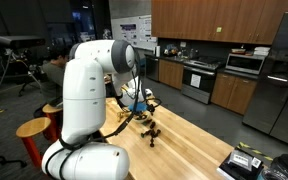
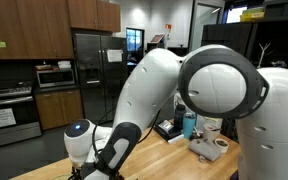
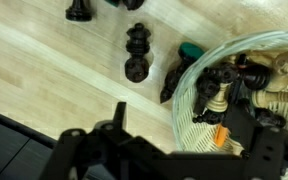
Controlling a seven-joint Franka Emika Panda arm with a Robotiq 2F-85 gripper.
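Note:
In the wrist view, a pale woven basket (image 3: 189, 95) at the right holds several dark and light chess pieces. A dark chess piece (image 3: 137, 52) is on the wooden table left of it. Between that piece and the basket, another dark piece with a green base (image 3: 178, 72) lies right by the rim. A further dark piece (image 3: 79, 10) shows at the top edge. My gripper is open, its fingers spread across the basket's left rim, with nothing seen held. In exterior view 1 the gripper (image 1: 141, 105) is over the basket area.
Dark pieces (image 1: 153, 135) stand on the table nearer the arm's front. The wooden table (image 1: 189, 150) is mostly clear to the right. At its far right end sit a box (image 1: 242, 163) and dark items. Exterior view 2 shows a blue bottle (image 2: 189, 125) on the tabletop.

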